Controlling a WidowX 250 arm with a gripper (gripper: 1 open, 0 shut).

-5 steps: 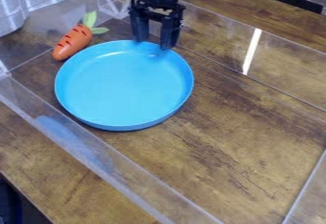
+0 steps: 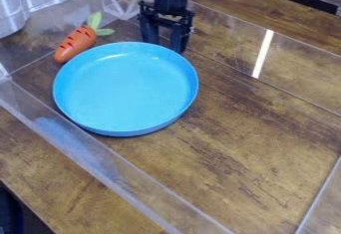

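A blue round plate lies on the wooden surface at the middle left. A toy carrot with green leaves lies above its left side. The dark gripper is at the top centre, low over the plate's back rim. Its opening is hard to make out, and nothing is clearly seen held in it.
Clear plastic walls border the work area on several sides, with white cloth at the top left. The wooden surface to the right of the plate is bare.
The plate has shifted slightly left, away from the gripper's side. The gripper has moved very slightly.
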